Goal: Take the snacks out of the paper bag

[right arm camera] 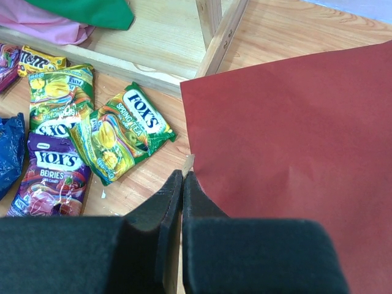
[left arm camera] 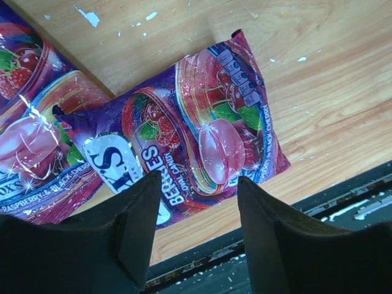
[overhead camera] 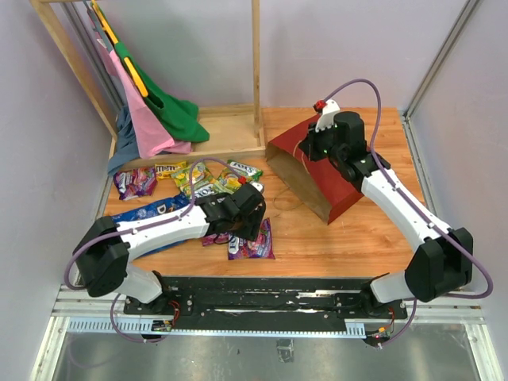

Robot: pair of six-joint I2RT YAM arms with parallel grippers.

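The red paper bag (overhead camera: 341, 190) lies on its side on the right, brown interior showing. My right gripper is shut at its upper edge, a thin sliver of the bag between its fingertips. My left gripper hangs open over a purple Fox's Berries packet (left arm camera: 184, 128) near the table's front; a second purple packet (left arm camera: 33, 147) lies beside it. Green Fox's packets (right arm camera: 119, 135), yellow packets (right arm camera: 40, 61) and a blue packet (right arm camera: 7, 153) lie on the left of the table.
A wooden rack (overhead camera: 230, 131) with hanging cloths stands at the back left. The table (overhead camera: 357, 246) is bare at the front right. The black rail (overhead camera: 262, 313) runs along the front edge.
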